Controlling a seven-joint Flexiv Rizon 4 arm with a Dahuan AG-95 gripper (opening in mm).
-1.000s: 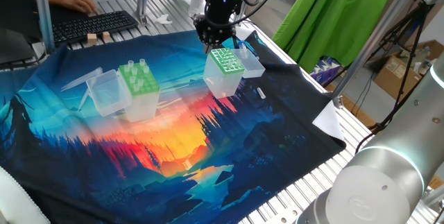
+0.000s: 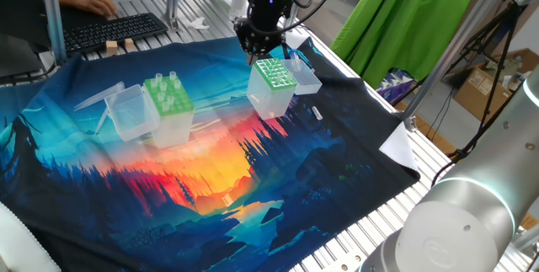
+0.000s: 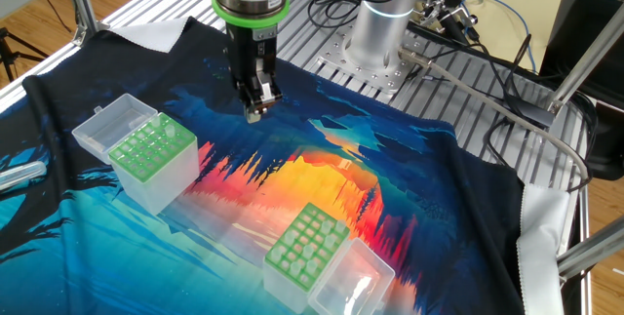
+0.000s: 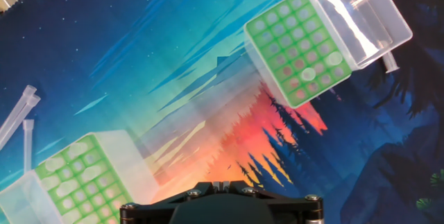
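My gripper [image 3: 257, 112] hangs above the cloth with its fingers together and nothing visible between them. In the wrist view its fingertips [image 4: 221, 186] meet at the bottom middle. Two translucent boxes with green perforated tops stand on the cloth. One box [image 3: 307, 247] holds several clear tubes upright in its holes; its open lid [image 3: 358, 278] lies against its side. The other box [image 4: 297, 47] has only a couple of tubes showing, and its open lid [image 4: 361, 16] is beside it. In exterior view 1, the gripper is high above the cloth, to the near left of this emptier box [image 2: 273, 91].
Loose clear tubes [image 4: 19, 116] lie beside the fuller box, and another tube [image 4: 390, 61] is near the emptier box's lid. A patterned cloth [image 2: 227, 196] with some folds covers the table. A person's hand [image 2: 88, 1] rests by a keyboard [image 2: 118, 32] at the far edge.
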